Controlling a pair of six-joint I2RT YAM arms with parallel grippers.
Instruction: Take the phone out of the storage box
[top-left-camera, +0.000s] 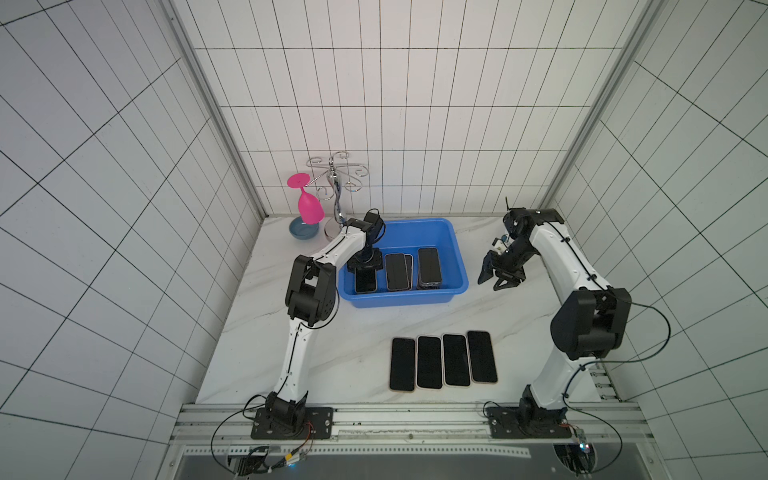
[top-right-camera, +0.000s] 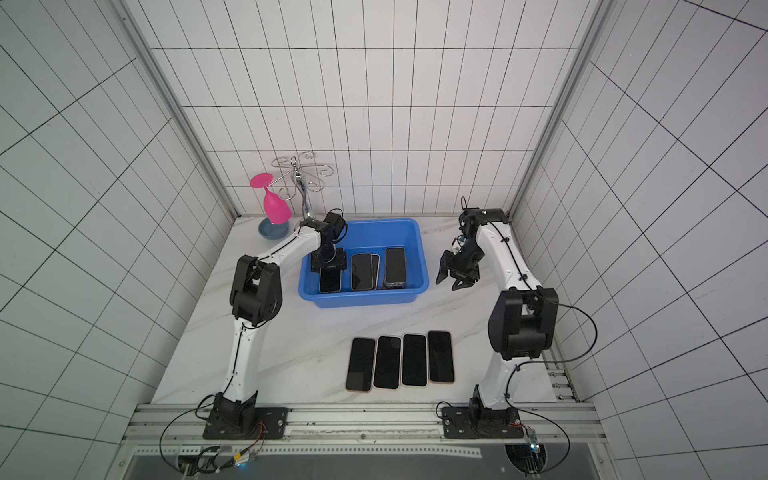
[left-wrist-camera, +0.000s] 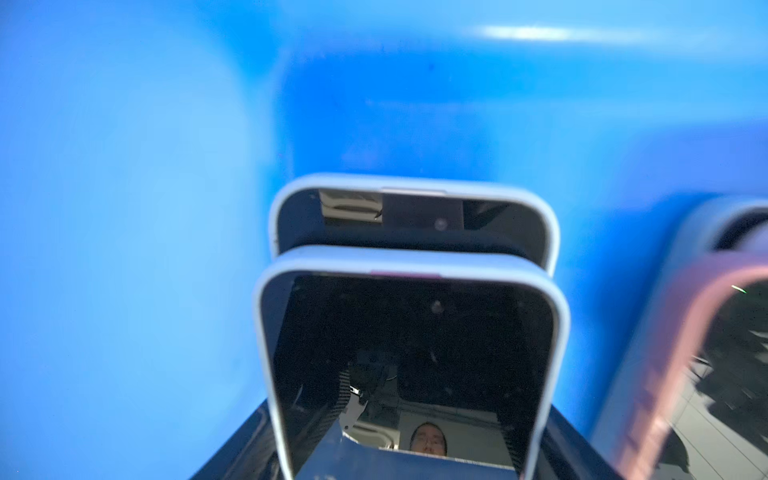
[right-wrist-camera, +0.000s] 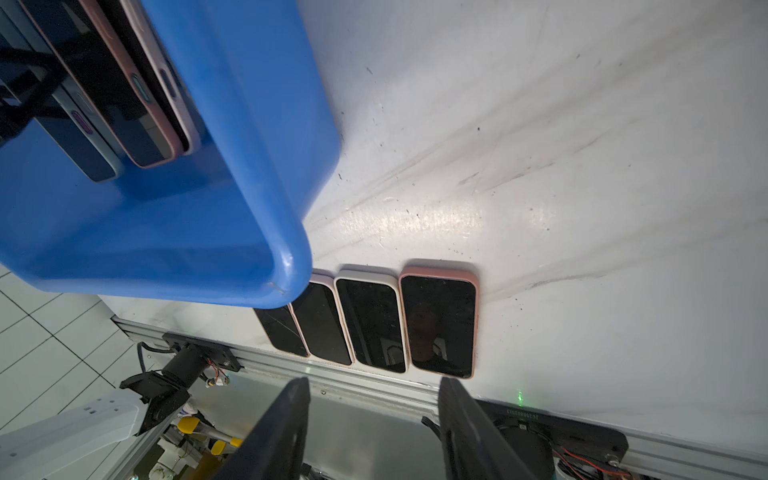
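The blue storage box (top-left-camera: 404, 300) holds phones in three groups: a left pair, a middle pair (top-left-camera: 397, 272), a right stack (top-left-camera: 429, 268). My left gripper (top-left-camera: 365, 262) is down over the left phones. In the left wrist view, two silver-framed phones (left-wrist-camera: 412, 336) overlap between its dark fingers, whose tips are hidden, so whether it grips cannot be seen. My right gripper (top-left-camera: 500, 276) stands open and empty outside the box, at its right.
Four phones (top-left-camera: 456, 360) lie in a row on the front of the marble table (top-left-camera: 256, 336). A metal stand with a pink goblet (top-left-camera: 310, 208) and a small bowl (top-left-camera: 304, 229) are beside the box at left, near the back wall.
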